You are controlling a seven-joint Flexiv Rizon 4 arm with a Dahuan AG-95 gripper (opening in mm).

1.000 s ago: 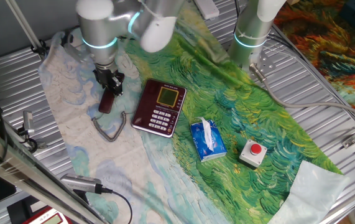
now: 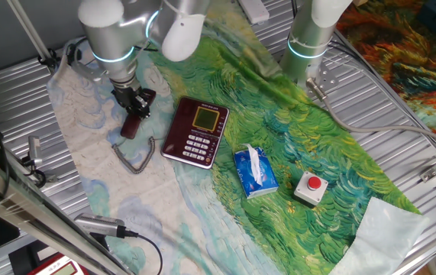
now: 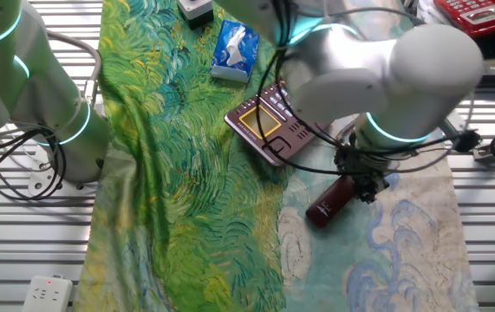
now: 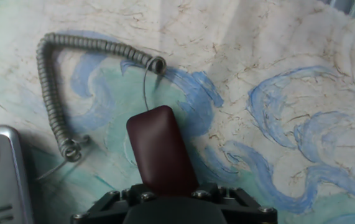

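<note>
A dark red telephone handset (image 2: 130,127) lies on the painted cloth, left of the phone base (image 2: 196,132) with its screen and silver keys. A coiled cord (image 2: 134,166) runs between the two. Over the handset's middle stands my gripper (image 2: 140,108), pointing down. In the wrist view the handset (image 4: 163,149) reaches up from between the dark finger parts at the bottom edge, its lower portion hidden by the gripper. The second exterior view shows the handset's other end (image 3: 327,206) sticking out beside the gripper (image 3: 364,178). The fingers hold the handset.
Right of the phone are a blue tissue pack (image 2: 255,173) and a box with a red button (image 2: 311,188). My arm's base (image 2: 307,53) stands at the back. A grey device with a cable (image 2: 101,225) lies at the front left. Bare cloth surrounds the handset's near side.
The arm above the gripper swung left, tilting the gripper about the handset. The handset has turned a little with the gripper; the phone base looks unmoved.
</note>
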